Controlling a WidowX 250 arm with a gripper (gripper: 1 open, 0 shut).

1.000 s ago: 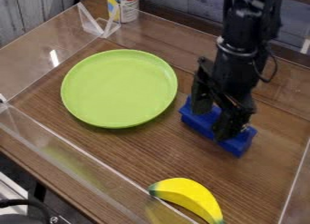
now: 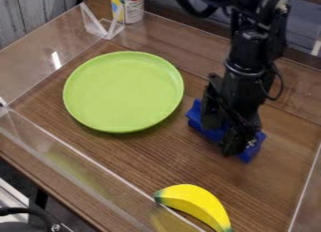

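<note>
My dark gripper [image 2: 232,123] is low over a blue block [image 2: 250,149] on the right of the wooden table, its fingers on or right around the block; whether they touch it is unclear. The detail of the fingers is hard to see in the dark shape. A green plate [image 2: 122,91] lies to the left, and a yellow banana [image 2: 194,203] lies at the front.
A can [image 2: 127,7] stands at the back left near a clear plastic piece [image 2: 100,24]. The wooden table [image 2: 88,156] is clear between plate and banana and behind the block.
Since a second ago my gripper has moved down onto the blue block. Over the last second little else has changed.
</note>
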